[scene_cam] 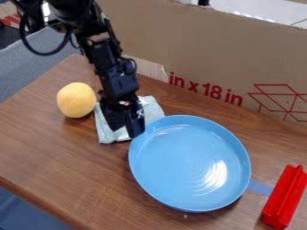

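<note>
The black arm reaches down from the top left, and its gripper (125, 122) is low over a pale folded cloth (108, 133), just left of a blue plate (188, 163). The fingers are open; whether they touch the cloth or the plate's rim is hard to tell. The arm hides part of the cloth. A round yellow object (77, 100) sits on the wooden table to the left of the cloth.
A red block-like object (283, 197) lies at the right. A cardboard box (222, 54) stands along the back. Bare table (54, 157) is free at the front left.
</note>
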